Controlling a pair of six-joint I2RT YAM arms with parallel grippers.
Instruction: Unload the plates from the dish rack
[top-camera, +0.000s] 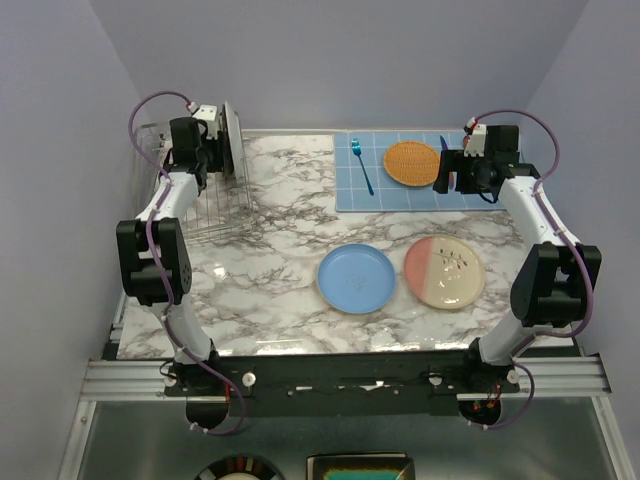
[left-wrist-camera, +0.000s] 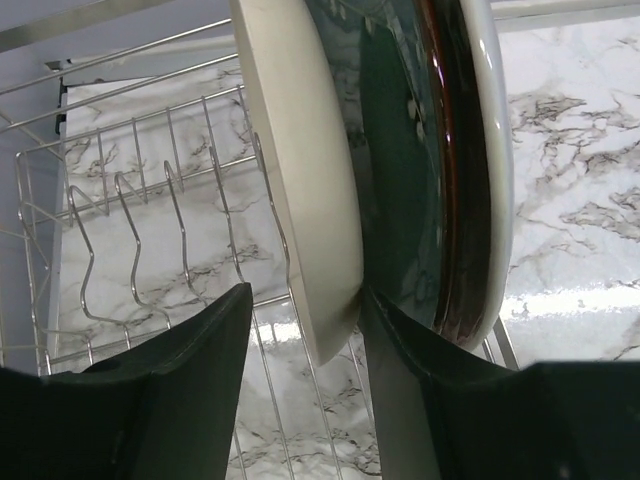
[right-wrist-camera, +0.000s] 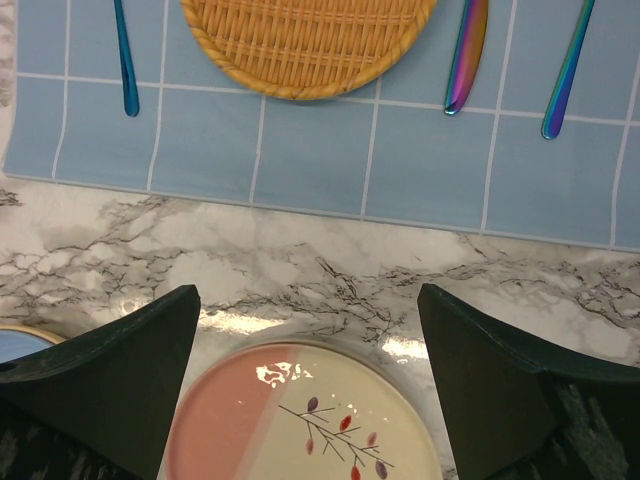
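Note:
In the left wrist view a cream plate (left-wrist-camera: 315, 200) stands on edge in the wire dish rack (left-wrist-camera: 125, 180). Its lower edge lies between the fingers of my left gripper, which is part open. The right finger (left-wrist-camera: 400, 345) is close against the plate; a gap shows on the left. Just right of it stand a dark green plate (left-wrist-camera: 395, 150), a brown one (left-wrist-camera: 460, 200) and a white-rimmed one (left-wrist-camera: 497, 180). My right gripper is open and empty, above the counter.
A blue plate (top-camera: 356, 278) and a pink-and-cream plate (top-camera: 444, 272) lie flat on the marble counter. Behind them a blue checked mat (top-camera: 300, 0) holds a woven round mat (top-camera: 411, 163) and cutlery. Between rack and blue plate the counter is clear.

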